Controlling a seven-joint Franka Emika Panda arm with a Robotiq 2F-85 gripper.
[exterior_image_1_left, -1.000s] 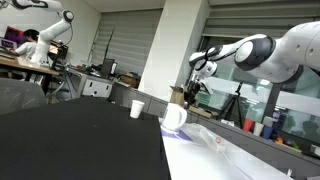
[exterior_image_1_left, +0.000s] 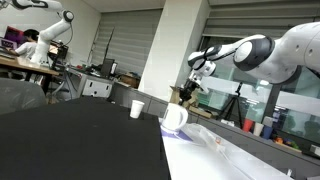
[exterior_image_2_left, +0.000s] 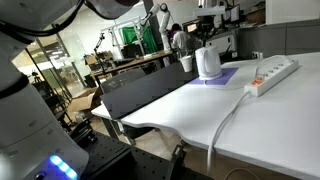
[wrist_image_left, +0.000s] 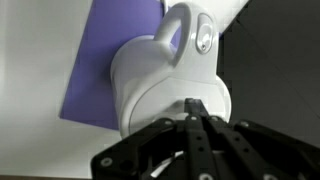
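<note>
A white kettle (exterior_image_1_left: 175, 118) stands upright at the edge between the dark and white table areas. In the second exterior view the kettle (exterior_image_2_left: 208, 63) sits on a purple mat (exterior_image_2_left: 220, 77). From the wrist, its lid (wrist_image_left: 180, 98) and looped handle (wrist_image_left: 175, 22) show from above, with the purple mat (wrist_image_left: 88, 75) beneath. My gripper is over the lid's edge, its fingertips together and nothing seen between them. Seen from outside, the gripper (exterior_image_1_left: 187, 96) hangs just above the kettle; whether it touches the lid I cannot tell.
A white cup (exterior_image_1_left: 136, 109) stands left of the kettle. A white power strip (exterior_image_2_left: 272, 75) with a cable lies to its right in the second exterior view. The dark tabletop (exterior_image_1_left: 90, 140) is clear but for the cup, and a cable runs over the white table's front part (exterior_image_2_left: 190, 115) in the second exterior view.
The end of the arm has shifted slightly above the kettle. Kettle and cup stand where they were.
</note>
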